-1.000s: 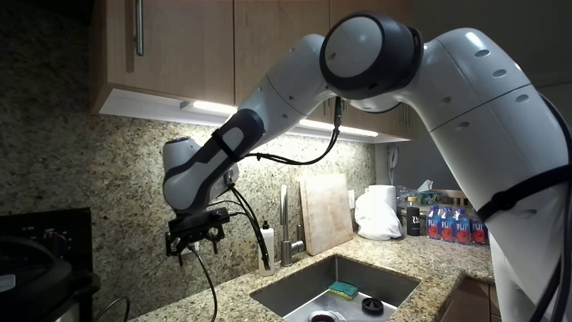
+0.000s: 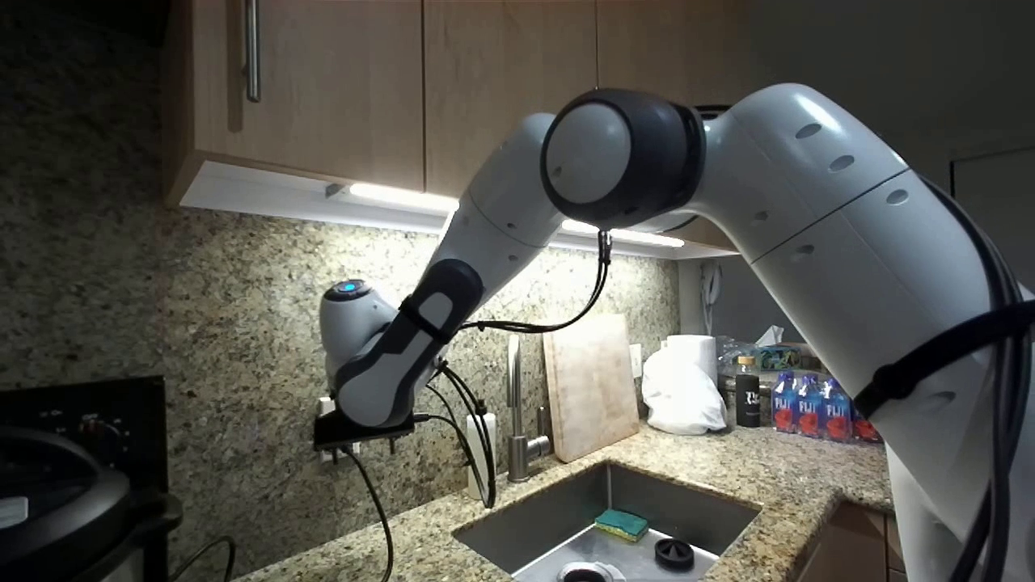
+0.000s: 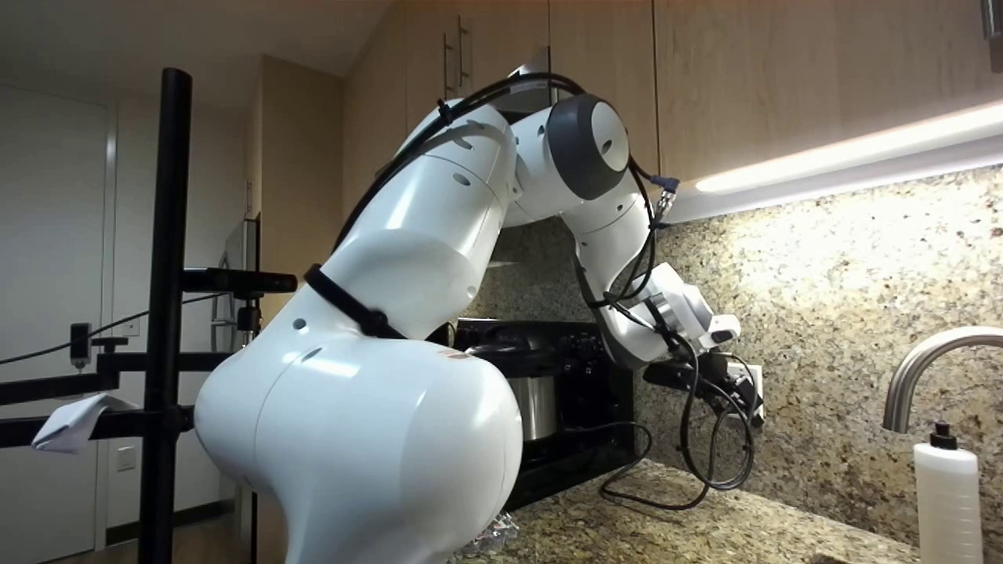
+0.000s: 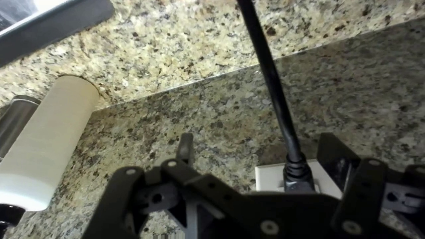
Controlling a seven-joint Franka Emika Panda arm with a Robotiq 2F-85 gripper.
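In the wrist view my gripper is open, one finger on either side of a black plug (image 4: 299, 179) with its cord (image 4: 275, 87). The plug sits in a pale wall outlet (image 4: 269, 175) on the granite backsplash, nearer the right finger (image 4: 336, 159) than the left one (image 4: 185, 148). Neither finger appears to touch it. From exterior view 1 the gripper shows only as a dark shape against the backsplash, with the cord (image 2: 376, 499) hanging below it to the counter. In exterior view 2 cables and the wrist mostly hide the fingers, beside the outlet.
A white soap bottle (image 4: 47, 139) and the faucet (image 2: 515, 417) stand right of the gripper in exterior view 1, by the sink (image 2: 640, 480) holding a sponge (image 2: 622, 525). A dark cooker (image 2: 58, 504) is at left. Cabinets (image 2: 320, 87) hang overhead.
My arm has come closer to the wall, its elbow lower. In exterior view 1 the wrist has moved slightly right and tilted, and the gripper fingers show less below it.
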